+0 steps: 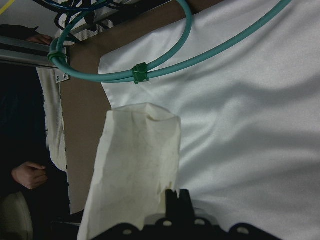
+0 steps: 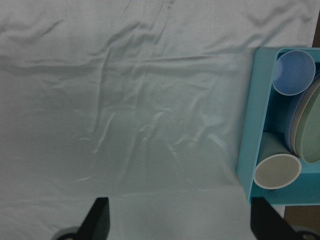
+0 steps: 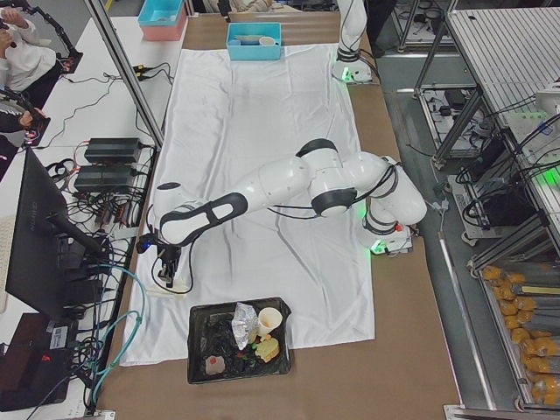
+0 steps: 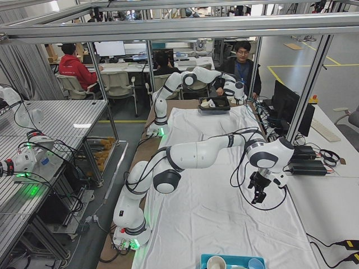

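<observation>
My left gripper is down at the left edge of the white cloth in the camera left view, shut on a cream paper bag or sheet (image 1: 130,160) that stands up from its fingers in the left wrist view. A black tray (image 3: 201,350) holds a cup (image 3: 269,320), crumpled foil and food items, just beside that arm. My right gripper is open over bare white cloth, with nothing between its fingers.
A blue bin (image 2: 247,145) with cups and plates sits right of my right gripper. Teal cables (image 1: 210,54) run along the cloth's left edge, beside a monitor (image 3: 35,254) and cabling. The middle of the cloth is largely clear.
</observation>
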